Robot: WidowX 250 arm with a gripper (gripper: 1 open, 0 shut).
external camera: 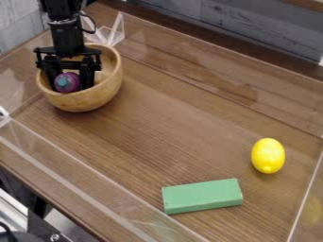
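My black gripper (68, 59) reaches down from the top left into a wooden bowl (101, 93). A small dark purple object (67, 81) is inside the bowl, between or just under the fingers. The fingertips are hard to make out against it, and I cannot tell from the view alone how firmly they hold it.
A yellow lemon-like object (267, 156) lies at the right. A green block (202, 196) lies near the front. The middle of the wooden table (171, 113) is clear. A grey wall runs along the back right.
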